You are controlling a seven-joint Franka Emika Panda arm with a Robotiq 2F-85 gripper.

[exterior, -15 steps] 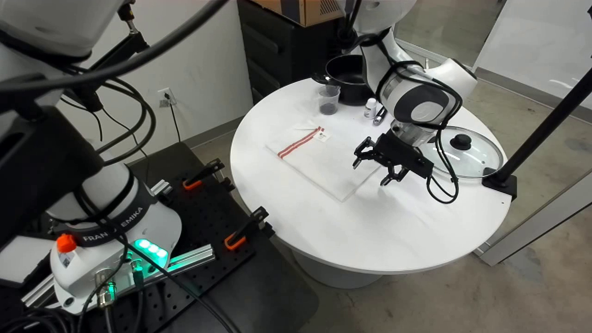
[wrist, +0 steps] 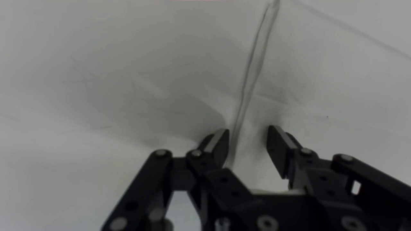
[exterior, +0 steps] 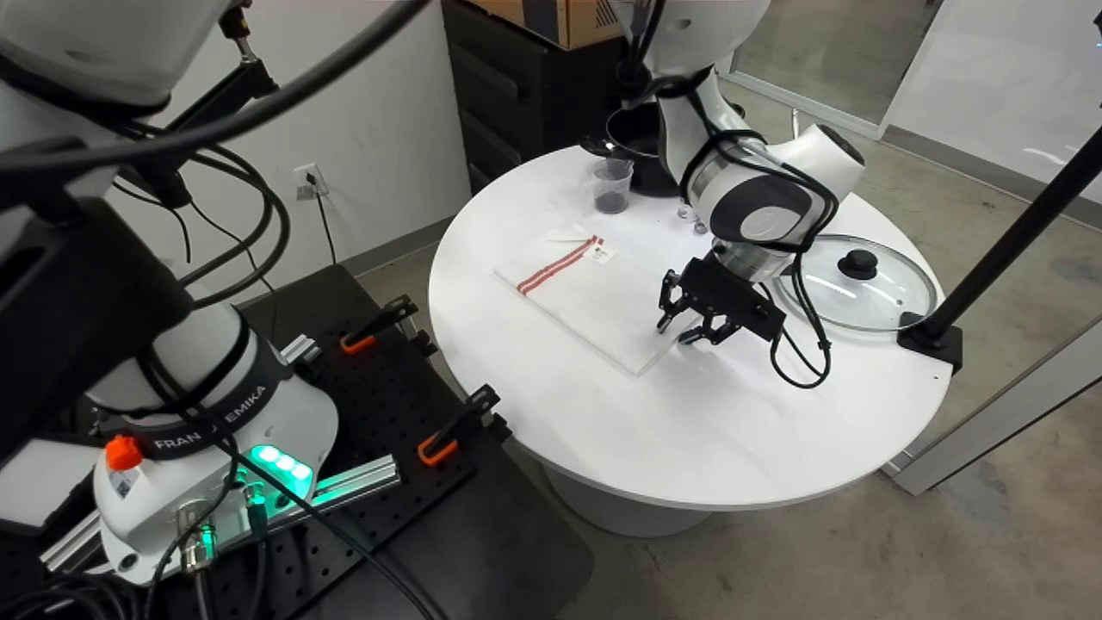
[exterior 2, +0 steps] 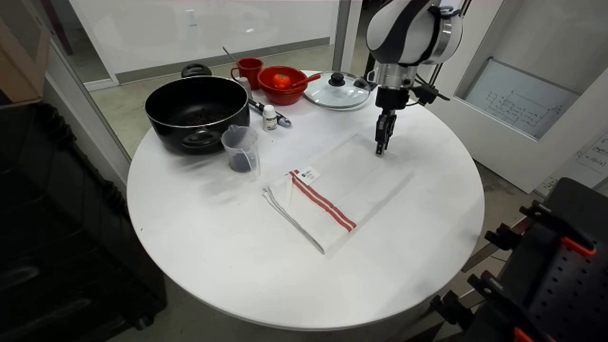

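A white towel (exterior 2: 365, 165) with red stripes near one end lies folded flat on the round white table (exterior 2: 228, 251). At the towel's plain edge, away from the stripes, my gripper (exterior: 674, 336) points down low over the cloth. In the wrist view the gripper is part open. The towel's edge (wrist: 246, 88) runs as a thin double line into the gap between the fingers, closer to the left fingertip (wrist: 221, 144). Cloth lies under the right fingertip (wrist: 275, 144). Whether either finger touches the cloth, I cannot tell.
A black pot (exterior 2: 196, 114), a clear measuring cup (exterior 2: 242, 151), a small white bottle (exterior 2: 270, 118), a red bowl (exterior 2: 282, 94), a red mug (exterior 2: 249, 71) and a glass lid (exterior 2: 337, 91) stand along the far side. The table's front is clear.
My gripper has come lower and slightly left in exterior view 1, and its fingers have drawn closer together. The towel looks unmoved.
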